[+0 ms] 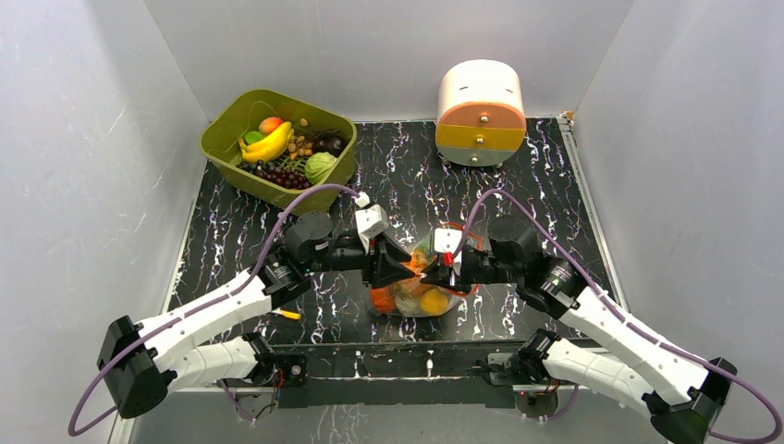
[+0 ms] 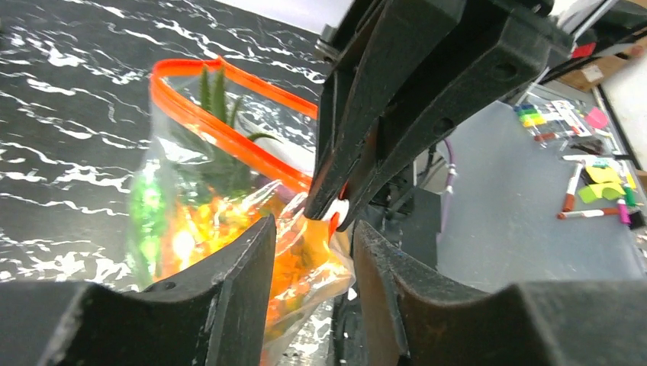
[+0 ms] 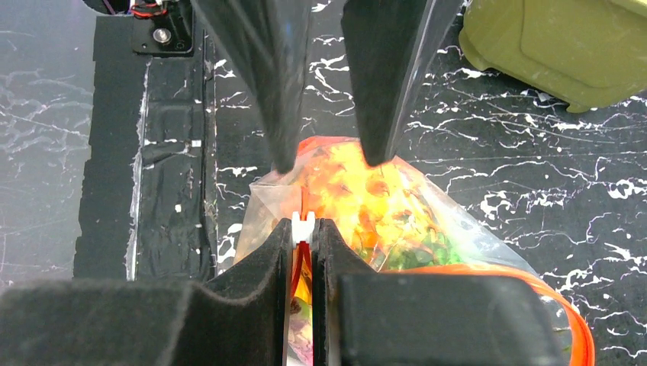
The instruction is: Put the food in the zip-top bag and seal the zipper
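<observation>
The clear zip top bag (image 1: 407,303) with its orange zipper rim (image 2: 200,120) lies in the middle of the table, holding several pieces of food. Green spiky leaves (image 2: 220,99) show through its mouth, which gapes along part of the rim; a yellow piece (image 1: 434,302) is visible from above. My right gripper is closed around the small white zipper piece (image 3: 303,231) at one end of the rim. Facing it, my left gripper stands open, its fingertips close to the bag's corner, nothing held between them.
A green basket (image 1: 214,145) of fruit and vegetables stands at the back left. At the back right is a small drawer box (image 1: 480,102). A small yellow-ended item (image 1: 289,314) lies near the front edge. Between basket and box the table is bare.
</observation>
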